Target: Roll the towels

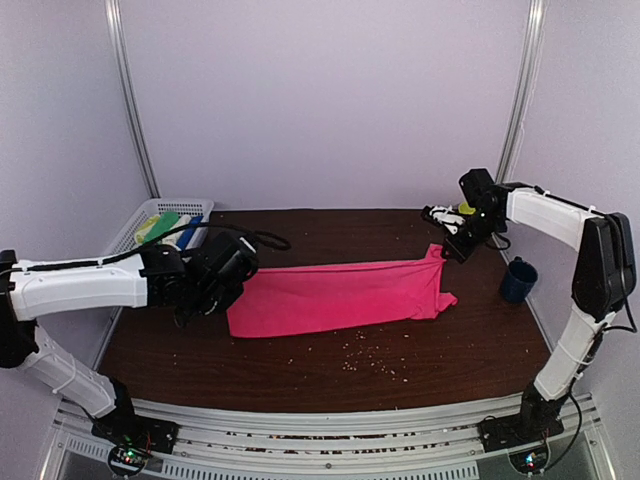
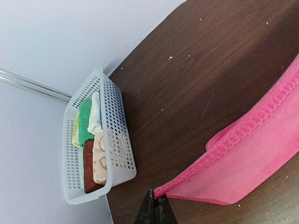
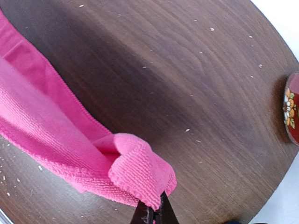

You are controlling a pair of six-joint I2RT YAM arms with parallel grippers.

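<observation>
A pink towel [image 1: 330,295] is stretched out long from left to right across the middle of the table. At its left end my left gripper is shut on a corner of it, as the left wrist view shows. At its right end my right gripper is shut on a bunched, folded corner of the same pink towel. In the top view both fingertips are largely hidden by the gripper housings.
A white basket [image 2: 117,135] of folded, coloured towels stands at the left. A dark blue mug [image 1: 518,280] is at the right, and a red floral object [image 3: 292,107] shows in the right wrist view. Small crumbs lie in front of the towel.
</observation>
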